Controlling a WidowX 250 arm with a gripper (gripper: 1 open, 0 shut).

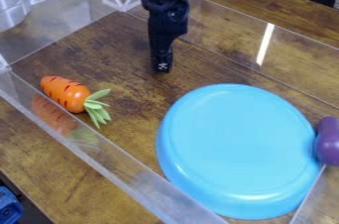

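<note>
The dark gripper [163, 57] hangs down at the top centre, its tip low over the wooden floor of the clear-walled bin. An orange toy carrot [69, 93] with green leaves lies to the left of it and nearer the camera. A large light-blue round plate [236, 149] lies at the lower right. A purple object [328, 141] sits at the right edge beside the plate. Whether the gripper is open or shut is too small to tell.
Clear plastic walls [126, 180] border the area. A blue object [7, 206] lies outside at the lower left. Bare wood surrounds the gripper, between carrot and plate and behind them.
</note>
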